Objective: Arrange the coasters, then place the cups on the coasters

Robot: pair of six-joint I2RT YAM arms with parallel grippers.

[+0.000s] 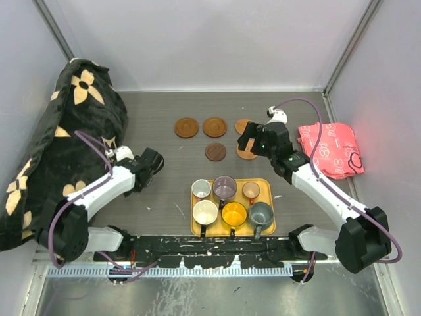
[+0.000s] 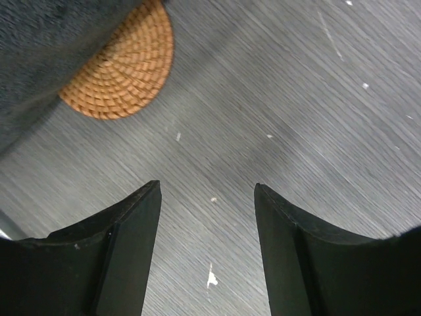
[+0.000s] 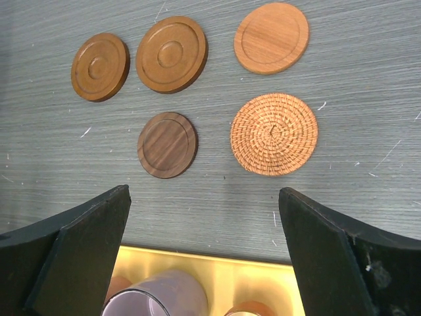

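Observation:
Several cups stand in a yellow tray point(image 1: 268, 197) at the front, among them a white cup point(image 1: 205, 211), a yellow cup point(image 1: 234, 214), a grey cup point(image 1: 261, 214) and a purple cup point(image 1: 225, 187). Brown round coasters and a woven coaster point(image 3: 273, 134) lie behind the tray. Another woven coaster point(image 2: 125, 72) shows in the left wrist view, partly covered by dark cloth. My left gripper hovers over bare table at the left, its fingers apart and empty. Open and empty, my right gripper hangs near the coasters, facing the woven one and a dark wooden coaster point(image 3: 168, 145).
A dark flowered blanket point(image 1: 82, 125) fills the left side, close to my left arm. On the right lies a folded pink cloth point(image 1: 331, 150). Bare table point(image 1: 177, 174) stretches between the left arm and the tray, and walls enclose the sides.

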